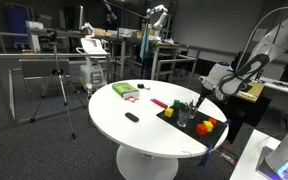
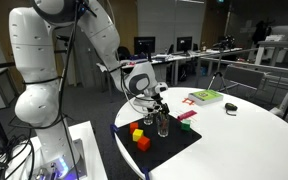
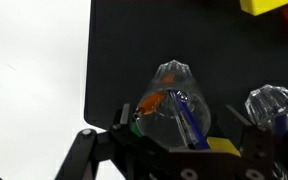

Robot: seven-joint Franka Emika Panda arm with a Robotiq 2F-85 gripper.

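A clear glass point(image 3: 172, 84) sits on the black mat, with something orange and a thin blue item showing inside it. My gripper stands open above this glass, its dark fingers low in the wrist view on either side of it. In exterior view 2, the gripper point(image 2: 162, 104) is small against the dim room behind it, just over the glass point(image 2: 163, 126). A second clear glass point(image 3: 274, 104) appears at the right edge of the wrist view, close beside the right finger. Whether the fingers touch the first glass I cannot tell.
Red block point(image 1: 201, 129) and yellow block point(image 1: 208, 125) lie together with others on the mat's near side. Another yellow block point(image 1: 168, 112) is across the mat. Desks and metal rails are behind the table. The white tabletop's left side point(image 1: 114, 115) is mostly clear.
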